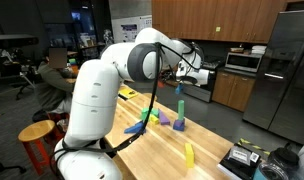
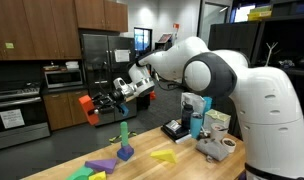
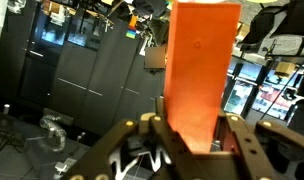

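Observation:
An orange-red block (image 3: 199,75) stands upright in the wrist view, its lower end between the fingers of my gripper, which is shut on it. From the second exterior view, the red block (image 2: 89,105) hangs in the air left of the arm, well above the table. On the table, a tall green block (image 1: 181,108) stands upright on a blue-purple block (image 1: 179,125). A purple triangular piece (image 2: 101,164) lies near that stack. A yellow piece (image 1: 189,155) stands by itself nearer the robot base.
More pieces, including a long blue one (image 1: 134,128), lie on the table's left in the first exterior view. A black device (image 1: 240,160) and a dark lidded vessel (image 1: 283,160) occupy the right. Bare wood surrounds the yellow piece.

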